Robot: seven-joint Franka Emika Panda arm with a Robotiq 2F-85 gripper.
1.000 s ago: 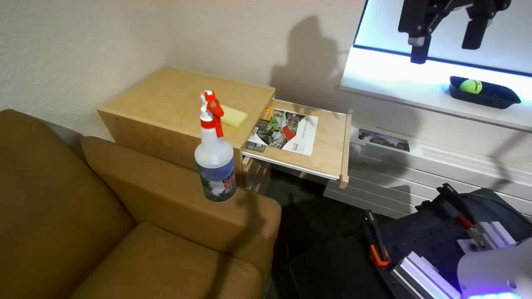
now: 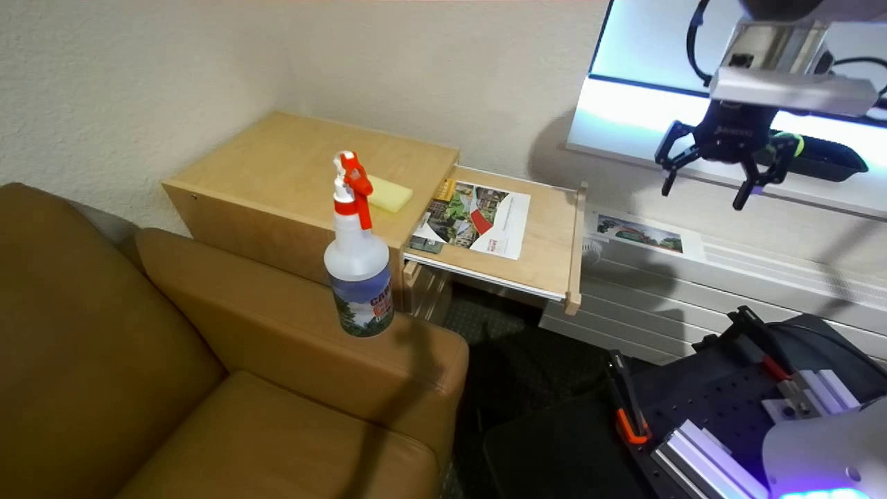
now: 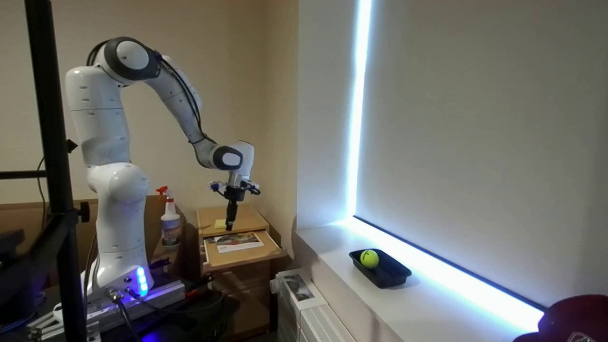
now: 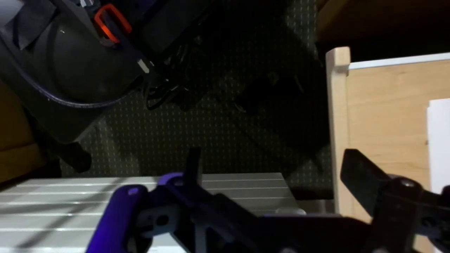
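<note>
My gripper [image 2: 703, 198] hangs in the air with its two fingers spread wide and nothing between them. In the wrist view its fingers [image 4: 193, 166] frame the dark floor, the radiator and the drawer's front edge. The wooden drawer [image 2: 545, 217] is pulled out of the cabinet [image 2: 308, 158], and a printed sheet [image 2: 507, 229] lies in it. On the cabinet top rests a yellow sponge [image 2: 389, 194]. A spray bottle [image 2: 357, 266] with a red trigger stands upright on the sofa arm. The tennis ball [image 3: 369, 259] sits in a black tray [image 3: 393, 270] on the windowsill.
A white radiator [image 3: 320, 319] runs below the windowsill [image 3: 439, 319]. The brown sofa [image 2: 283, 432] borders the cabinet. Clamps with orange tips [image 2: 632, 427] are fixed by the robot's base. In the wrist view, cables [image 4: 84, 103] lie near the dark floor.
My gripper has come down and turned in exterior view 1, and now partly covers the tray and ball. Its fingers remain apart. The drawer, bottle and sponge have not moved.
</note>
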